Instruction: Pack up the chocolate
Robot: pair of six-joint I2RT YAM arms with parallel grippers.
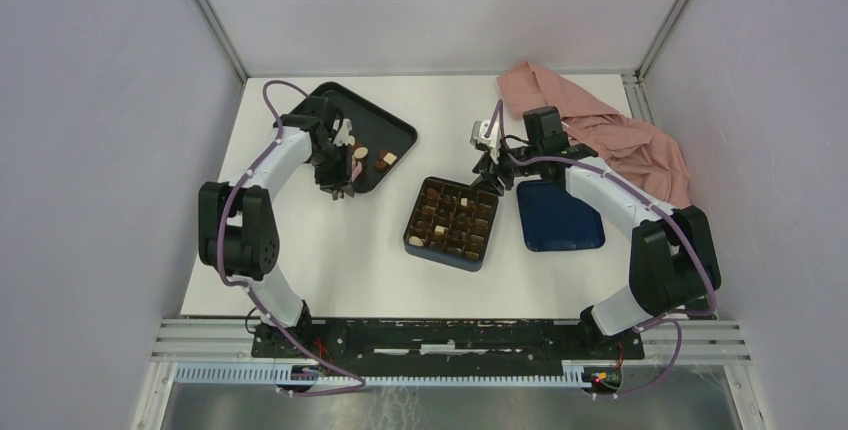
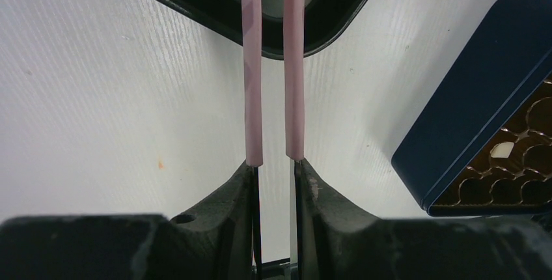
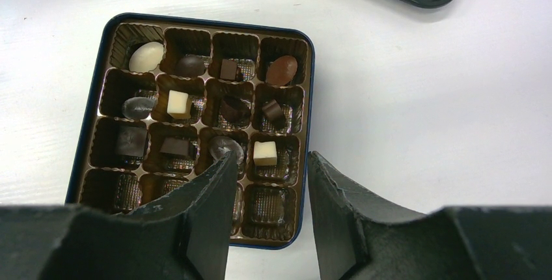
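Observation:
The chocolate box (image 1: 450, 260) sits mid-table, its compartments holding dark, brown and white chocolates, with some empty cells in the right wrist view. My left gripper (image 1: 350, 172) is at the lower edge of the black tray (image 1: 388, 116), which holds several pieces; it is shut on a pair of long pink tongs, and what lies at their tips is unclear. My right gripper (image 1: 485, 175) hangs over the box's back right, fingers apart, with nothing seen between them.
A navy tray (image 1: 560, 225) lies right of the box and a crumpled pink cloth (image 1: 620, 135) behind it. The front-left table is clear.

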